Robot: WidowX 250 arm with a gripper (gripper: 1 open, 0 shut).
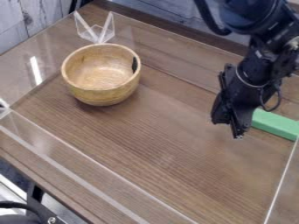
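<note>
The black gripper [232, 115] hangs low over the right side of the wooden table [140, 157], its fingers shut, with nothing visible between them. Just right of it lies a green rectangular object [274, 124], partly hidden behind the gripper's housing. At the upper left stands a round light wooden bowl [100, 87], well away from the gripper.
A clear plastic piece [96, 33] sits behind the bowl near the back left. The middle and front of the table are bare. A black cable shows at the lower left, beyond the table's edge.
</note>
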